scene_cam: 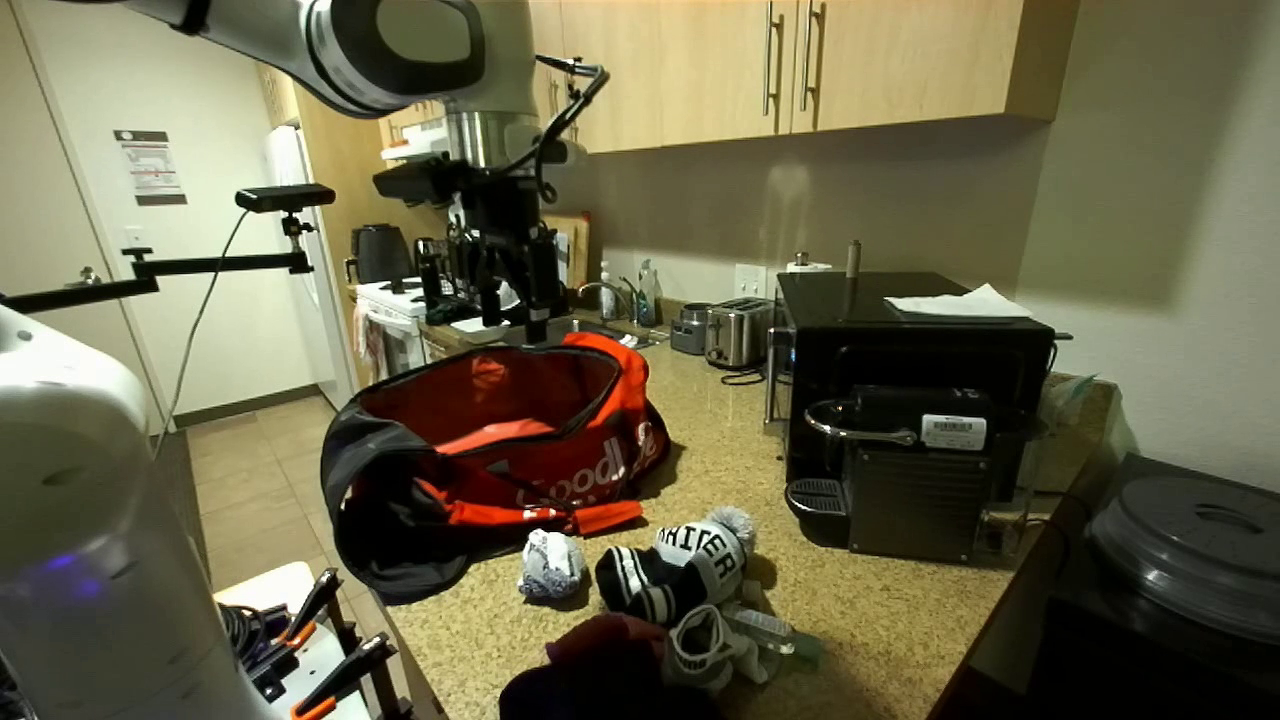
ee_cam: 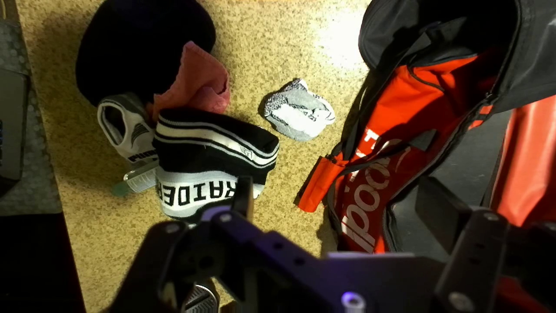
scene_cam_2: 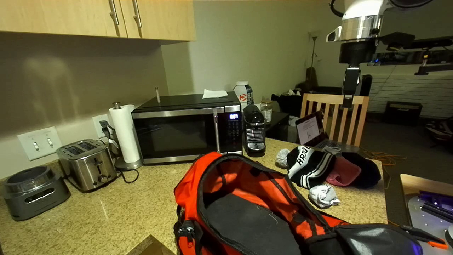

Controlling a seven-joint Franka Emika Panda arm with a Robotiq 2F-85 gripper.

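Observation:
The red and black duffel bag (scene_cam: pixel 546 480) lies unzipped on the counter, and its inside looks empty in exterior view 2. High above it hangs my gripper (scene_cam: pixel 513 314), open, its two fingers wide apart with nothing between them in the wrist view. Beside the bag sits a balled grey-and-white sock (ee_cam: pixel 299 112). Close by lie a black and white knit beanie (ee_cam: pixel 208 156) with lettering, a reddish cloth (ee_cam: pixel 200 83), a black cap-like item (ee_cam: pixel 143 47), a white sock or shoe-like item (ee_cam: pixel 122 125) and a small clear bottle (ee_cam: pixel 140 179).
A microwave (scene_cam_2: pixel 182 131), coffee machine (scene_cam_2: pixel 254 134), toaster (scene_cam_2: pixel 87 163) and paper towel roll (scene_cam_2: pixel 126 135) line the back of the counter. Bare counter (scene_cam_2: pixel 140 195) shows between the toaster and the bag. Cabinets (scene_cam: pixel 684 72) hang overhead.

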